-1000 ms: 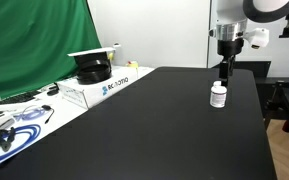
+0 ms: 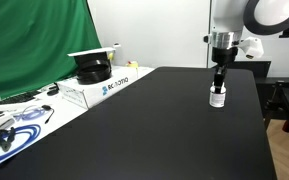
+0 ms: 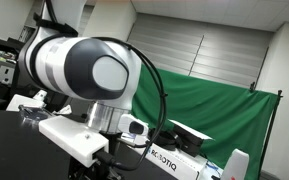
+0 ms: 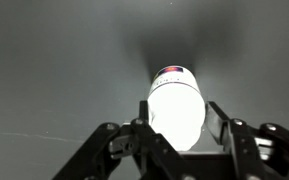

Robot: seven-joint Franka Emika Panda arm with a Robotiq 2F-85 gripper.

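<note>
A white bottle with a white lid (image 4: 177, 118) and a coloured label band (image 4: 171, 72) fills the space between the two fingers in the wrist view. My gripper is shut on it, one finger on each side of the lid. From exterior view 1, the bottle (image 2: 217, 97) stands upright on the dark table near its right side, with the gripper (image 2: 219, 84) right at its top. In exterior view 2 the bottle is out of sight below the picture's lower edge, and the gripper shows only dimly low down.
A black pot (image 2: 93, 70) sits on a white Robotiq box (image 2: 102, 89) at the table's back left. Cables and small white parts (image 2: 24, 128) lie along the left edge. The table's middle (image 2: 134, 130) is bare.
The gripper has come down and slightly left, from beside and above the bottle onto its top. The bottle has barely shifted.
</note>
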